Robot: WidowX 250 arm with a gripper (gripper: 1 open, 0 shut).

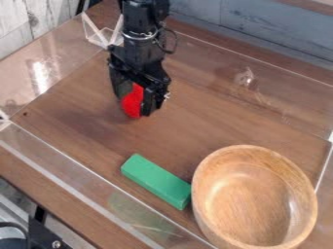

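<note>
A red object [131,104] rests on the wooden table toward the upper left, partly hidden by my black gripper [139,89], which is lowered around it from above with its fingers apart. Whether the fingers touch it cannot be told. A green block [155,180] lies in the lower middle, beside a round wooden bowl [293,199] at the lower right.
Clear transparent walls [65,170] edge the table [208,107]. A small clear piece stands at the back left. The middle and right of the table behind the bowl are free.
</note>
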